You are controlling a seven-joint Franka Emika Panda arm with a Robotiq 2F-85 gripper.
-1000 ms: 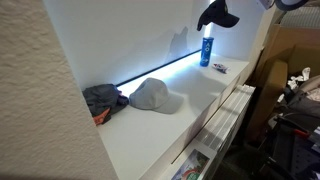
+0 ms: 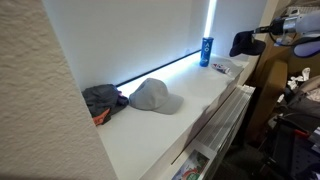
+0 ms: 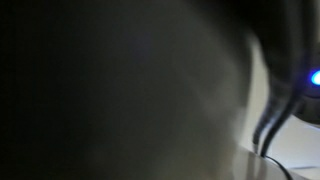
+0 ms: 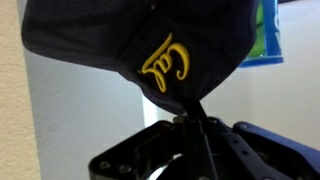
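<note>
A dark cap with yellow "Cal" lettering hangs from my gripper in exterior view 1, at the far right end of the white surface. In the wrist view the same cap fills the upper part. My gripper is shut there, with the cap's edge pinched at its fingertips. Exterior view 2 is mostly blocked by something dark and blurred, so neither the cap nor the fingers can be made out in it.
On the white surface lie a grey cap and a dark bundle. Farther back, a blue canister stands upright beside a small packet. An open drawer juts out at the front. Bare surface lies between grey cap and canister.
From above the blue canister, the dark cap has come down and to the right with my gripper. The canister, packet, grey cap and bundle have stayed in place.
</note>
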